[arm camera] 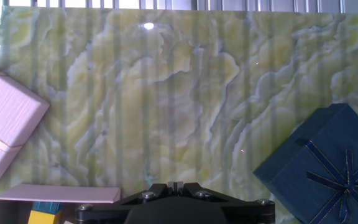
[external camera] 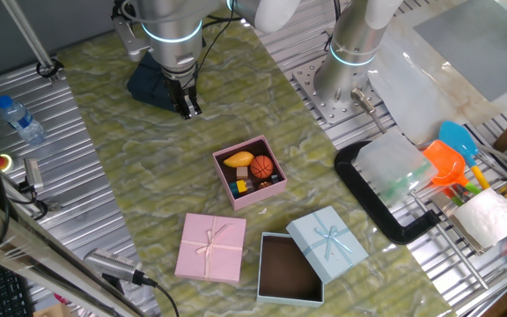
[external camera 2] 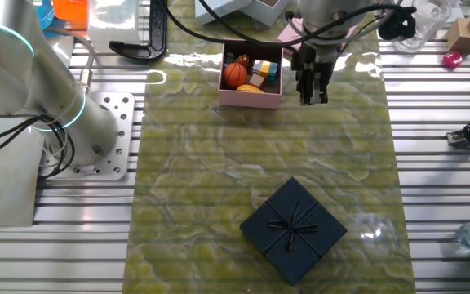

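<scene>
My gripper [external camera: 190, 114] hangs above the green marbled mat, near the dark blue box, with its fingers pointing down. In the wrist view the fingertips [arm camera: 171, 185] come together at the bottom middle and nothing shows between them. An open pink box [external camera: 274, 192] stands mid-mat, holding a small basketball [external camera: 261, 166], a yellow mango-like fruit [external camera: 238, 159] and several small blocks. Its pink lid [external camera: 196, 255] with a ribbon lies apart on the mat. An open light-blue box [external camera: 290, 277] is empty, with its ribboned lid [external camera: 318, 239] resting over one corner. The dark blue box [external camera 2: 288, 251] is closed and bears a bow.
A black clamp [external camera: 364, 202] lies along the mat's edge, beside a translucent container [external camera: 394, 163] and colourful toy tools. A water bottle [external camera: 23, 121] stands on the metal slats beside the mat. Bare mat [external camera 2: 210, 163] separates the pink and dark blue boxes.
</scene>
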